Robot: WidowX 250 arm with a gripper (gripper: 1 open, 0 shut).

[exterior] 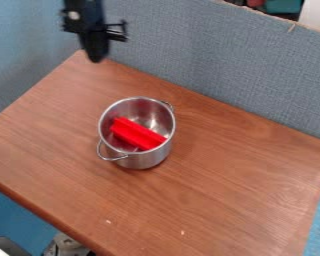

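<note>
A steel pot (153, 112) with side handles stands near the middle of the wooden table. A red block with flat faces (136, 134) lies inside it on a slant. My black gripper (96, 54) is up at the top left, above the back of the table and apart from the pot; it is blurred, and nothing shows between its fingers. It appears shut.
The wooden table (230, 200) is clear around the pot. Grey padded walls (230, 70) border the back and left. A blue strip (315, 225) lies at the right edge.
</note>
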